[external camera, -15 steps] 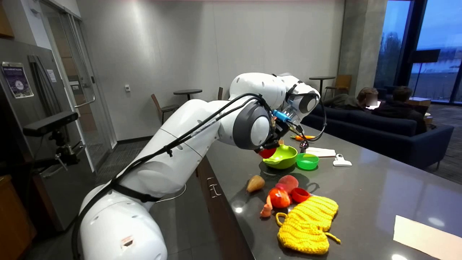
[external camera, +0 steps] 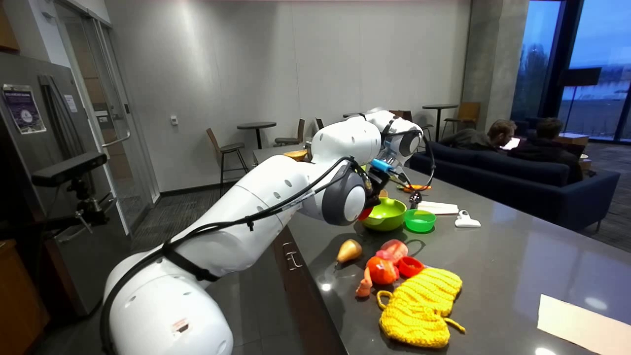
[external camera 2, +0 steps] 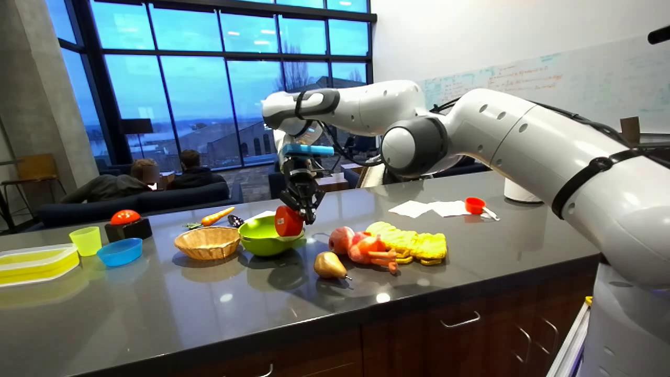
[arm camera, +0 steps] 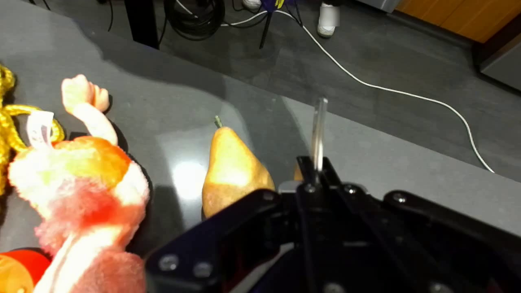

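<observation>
A red cup (external camera 2: 288, 221) is held tilted by my gripper (external camera 2: 308, 210), which is shut on it. In the wrist view, a thin clear handle (arm camera: 318, 132) sticks out between the closed fingers; the cup itself is hidden there. The cup hangs at the near right side of the green bowl (external camera 2: 264, 246), overlapping its rim in exterior view 2. Whether they touch I cannot tell. Only an edge of the red cup shows past the arm in exterior view 1.
A pear (external camera 2: 329, 265), a pink-orange plush toy (external camera 2: 363, 246) and yellow knitwear (external camera 2: 411, 242) lie to the bowl's right. On its left is a wicker basket (external camera 2: 207, 243). A small green bowl (external camera: 420, 221) stands close by. The front counter strip (external camera 2: 207, 314) is clear.
My arm has come down, lowering the gripper and the red cup slightly beside the green bowl. The objects on the counter look unmoved.
</observation>
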